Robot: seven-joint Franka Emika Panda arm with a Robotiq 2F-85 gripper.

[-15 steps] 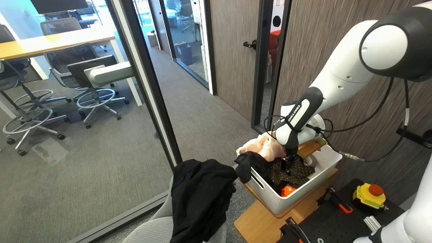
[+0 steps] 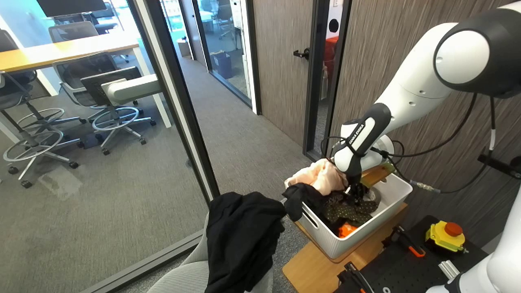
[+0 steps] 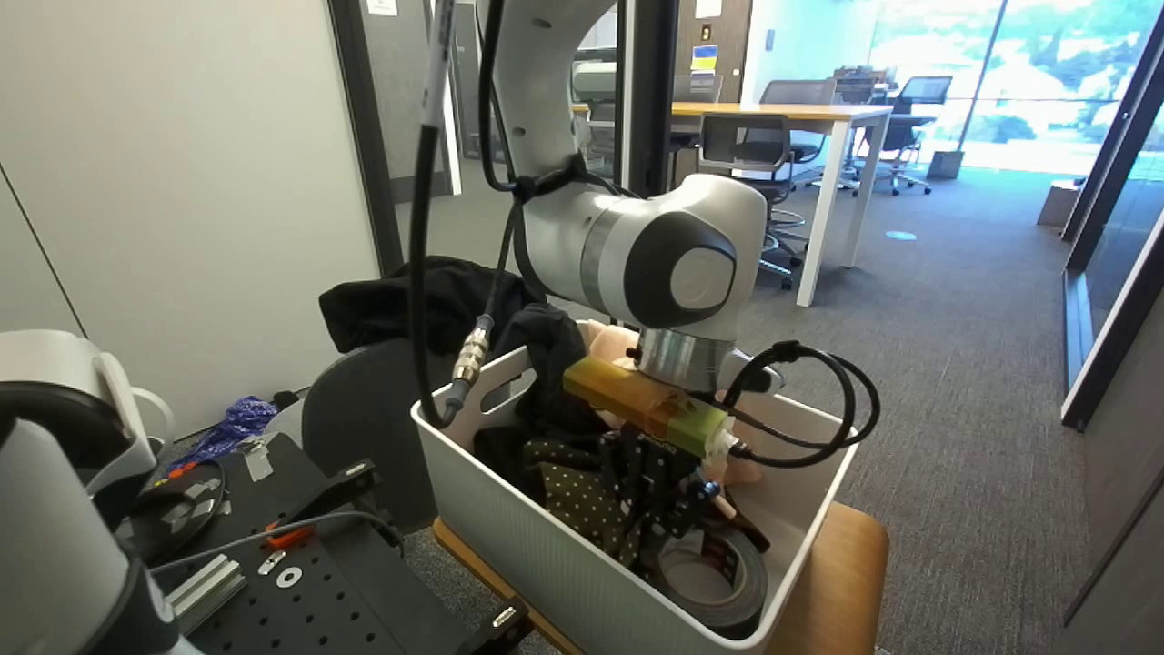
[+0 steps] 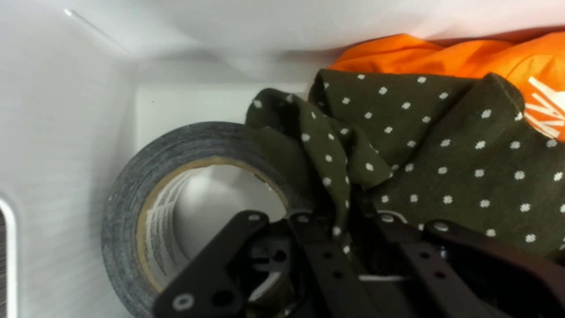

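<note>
Inside the white bin (image 3: 513, 535), my gripper is low among the clothes, shut on a fold of the dark green cloth with white dots (image 4: 450, 153). That fold runs down between the black fingers in the wrist view, while the rest of the cloth lies spread to the right. A roll of grey tape (image 4: 124, 212) lies beside the fingers, its near side partly hidden by them. Bright orange cloth (image 4: 402, 53) shows from under the dotted one along the bin wall.
Peach cloth (image 2: 320, 176) and black cloth (image 2: 295, 200) fill the bin's other end, the black hanging over the rim. A chair draped with a black garment (image 2: 241, 239) stands close by. An emergency stop button (image 2: 453, 228) and clamps sit on the black base plate.
The hand has shifted slightly to the right over the bin. The dotted cloth around the fingers looks a little different; the other clothes stay where they were.
</note>
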